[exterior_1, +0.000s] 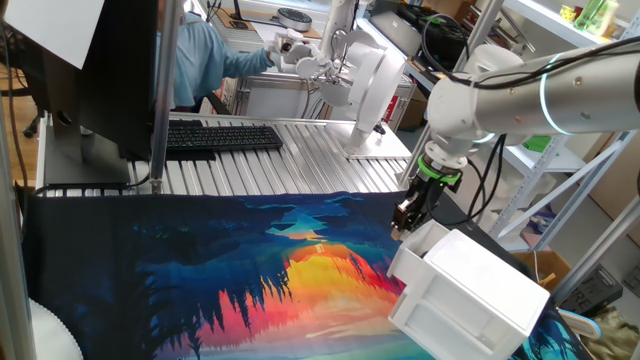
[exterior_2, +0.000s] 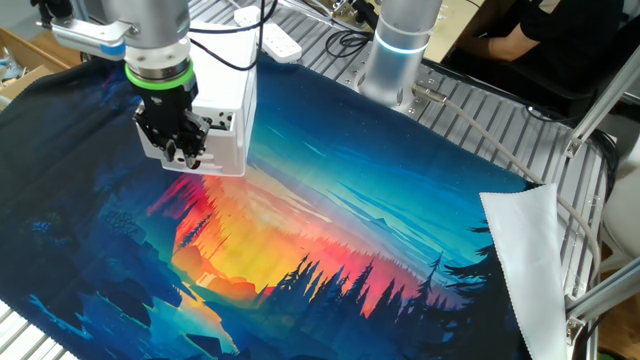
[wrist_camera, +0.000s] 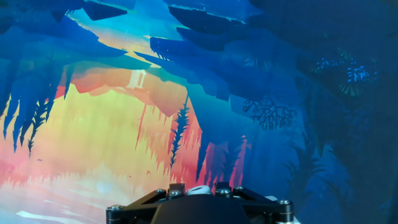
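Note:
A white box with drawers (exterior_1: 490, 285) stands on the printed cloth at the right in exterior view 1; a front part of it (exterior_1: 418, 247) juts out toward the gripper. My gripper (exterior_1: 399, 228) is right beside that front part, pointing downward. In exterior view 2 the gripper (exterior_2: 184, 158) covers part of the box's front (exterior_2: 232, 150). At the bottom of the wrist view, the fingers (wrist_camera: 177, 187) stand a little apart with a small white piece (wrist_camera: 198, 190) showing between them; whether they grip it is unclear.
The colourful landscape cloth (exterior_1: 290, 290) is bare across its middle and left. Behind it lie a keyboard (exterior_1: 222, 137) and a ribbed metal table (exterior_1: 320, 165). A white cloth (exterior_2: 530, 265) lies at the right edge in exterior view 2, and a power strip (exterior_2: 270, 38) sits behind the box.

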